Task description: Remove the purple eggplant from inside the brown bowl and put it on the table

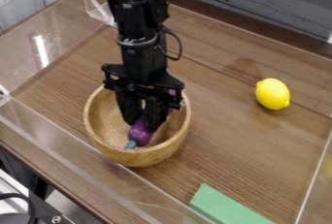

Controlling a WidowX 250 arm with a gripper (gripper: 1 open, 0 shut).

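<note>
The brown bowl (96, 121) stands near the front left of the table. Inside it lies the purple eggplant (139, 133), its lower end showing toward the bowl's front wall. My black gripper (146, 121) points down into the bowl, its fingers at the eggplant and covering its upper part. Whether the fingers are closed on the eggplant or just around it cannot be made out, since the dark fingers overlap it.
A yellow lemon-like object (273, 94) sits at the right. A green block (228, 207) lies at the front edge. Bare wooden table (231, 131) spreads between the bowl and the yellow object.
</note>
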